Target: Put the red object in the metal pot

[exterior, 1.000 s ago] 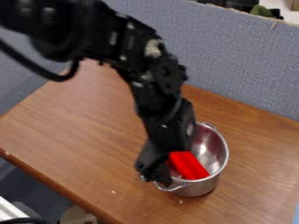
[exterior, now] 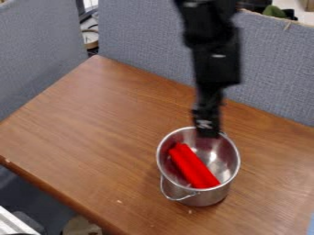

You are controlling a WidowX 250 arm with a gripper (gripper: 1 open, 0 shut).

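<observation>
The red object (exterior: 193, 166) lies inside the metal pot (exterior: 225, 151), tilted along its inner side, with nothing gripping it. The silvery pot stands upright on the wooden table, a thin wire handle hanging at its front. Above and behind the pot is my black gripper (exterior: 207, 124), clear of the red object. It is dark and blurred, so how its fingers stand cannot be made out.
The wooden table (exterior: 92, 128) is bare to the left of the pot. Grey padded walls (exterior: 147, 41) rise along the back and left. At the bottom left, past the table edge, sits a white item (exterior: 15, 223).
My gripper has moved up and back from the pot's front left, uncovering the red object. The red object and the pot stay in place.
</observation>
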